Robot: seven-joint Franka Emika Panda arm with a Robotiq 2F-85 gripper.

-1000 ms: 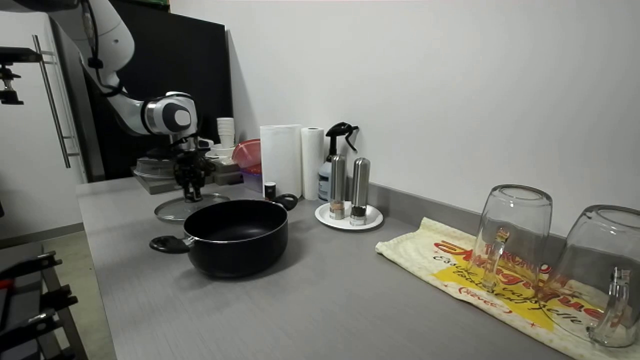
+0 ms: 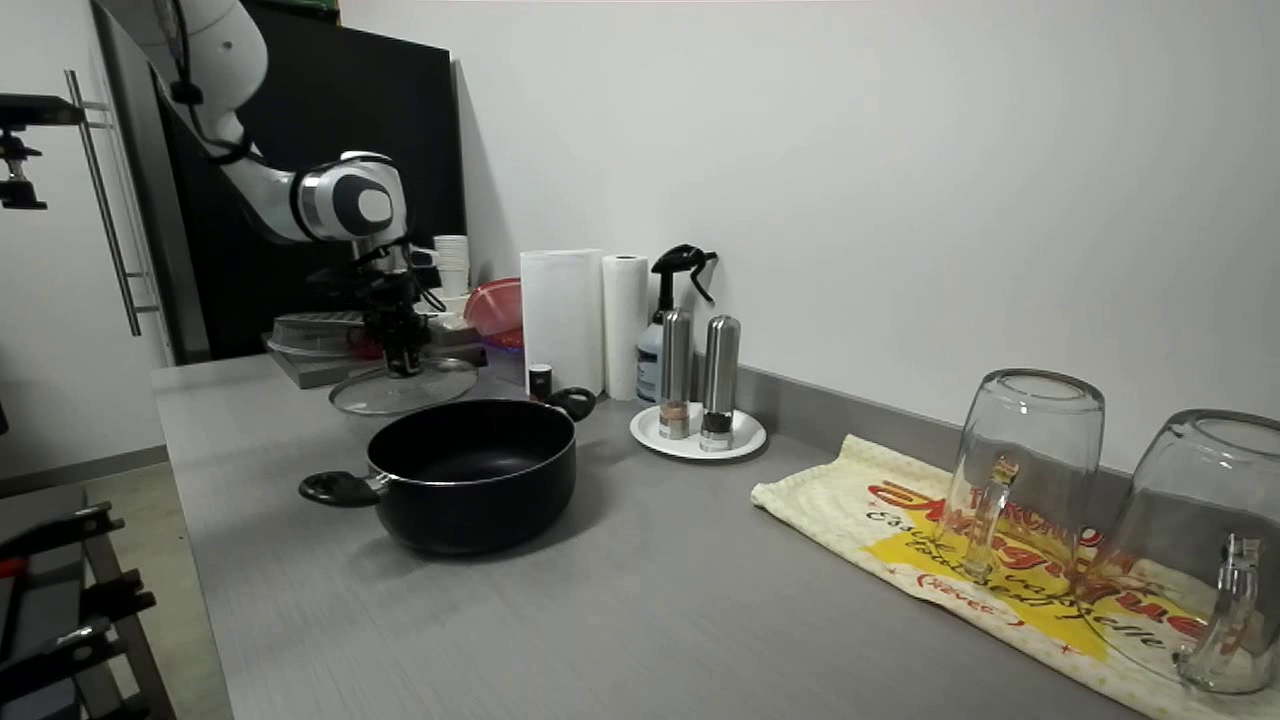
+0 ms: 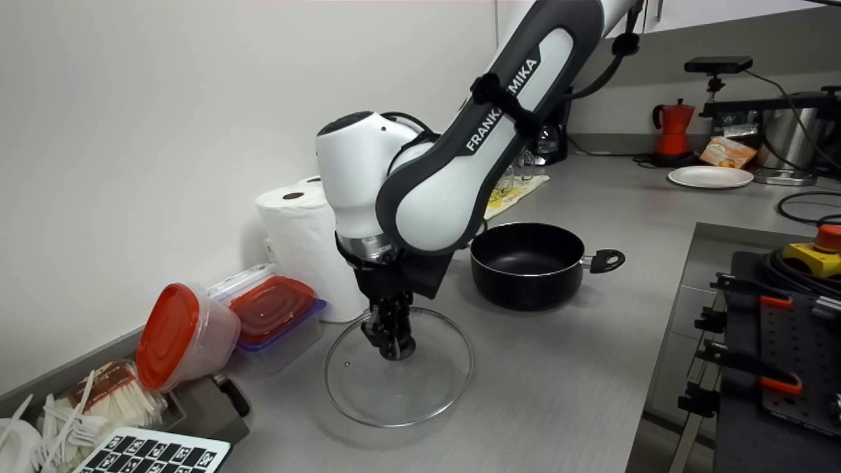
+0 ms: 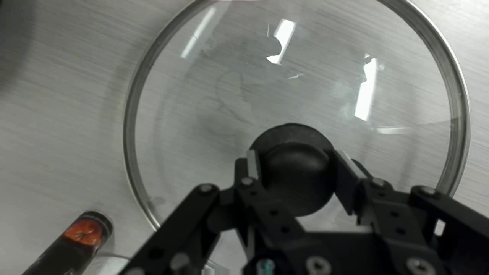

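Observation:
A round glass lid (image 3: pixel 430 386) with a metal rim hangs just above the counter, a faint shadow below it. My gripper is shut on its black knob (image 4: pixel 298 183), one finger on each side in the wrist view. Beside it, toward the mugs, stands an empty black pot (image 2: pixel 480 498) with two handles, its mouth uncovered. In exterior view 1 the lid (image 2: pixel 402 390) is behind the pot, a little above the counter.
Paper towel rolls (image 2: pixel 561 318) and plastic tubs (image 3: pixel 272 315) line the wall. A dark jar (image 4: pixel 85 233) is close to the lid's edge. Two mills on a white plate (image 2: pixel 750 438) and glass mugs (image 2: pixel 1020 456) stand farther along. The counter's front strip is clear.
The lid has risen off the counter with my gripper and shifted slightly to the right in exterior view 1. The pot has not moved.

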